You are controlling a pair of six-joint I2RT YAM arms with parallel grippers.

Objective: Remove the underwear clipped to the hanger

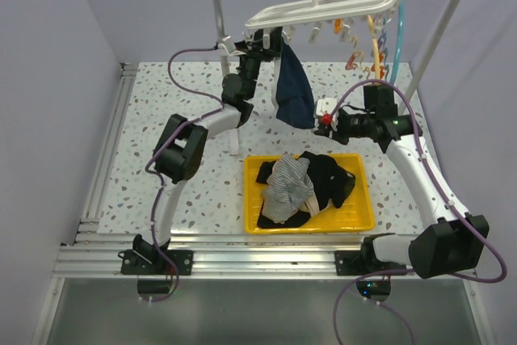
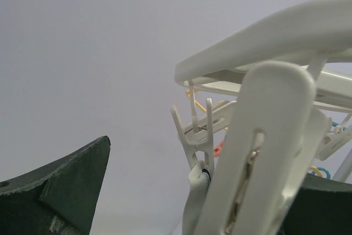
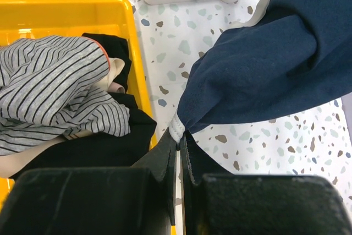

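The white clip hanger point(image 1: 323, 10) has dark navy underwear point(image 1: 295, 90) hanging from its left end. In the left wrist view a clip point(image 2: 204, 149) holds white fabric; a larger clip point(image 2: 275, 114) stands between the fingers of my part-open left gripper point(image 1: 260, 44), and whether they touch it is unclear. My right gripper is shut on the lower end of the navy underwear point(image 3: 264, 64), stretching it down from the hanger.
A yellow bin point(image 1: 252, 220) with striped and black garments sits below, beside my right gripper. The white rack point(image 1: 440, 30) with coloured hangers spans the back. The speckled table point(image 1: 141, 159) is clear at left.
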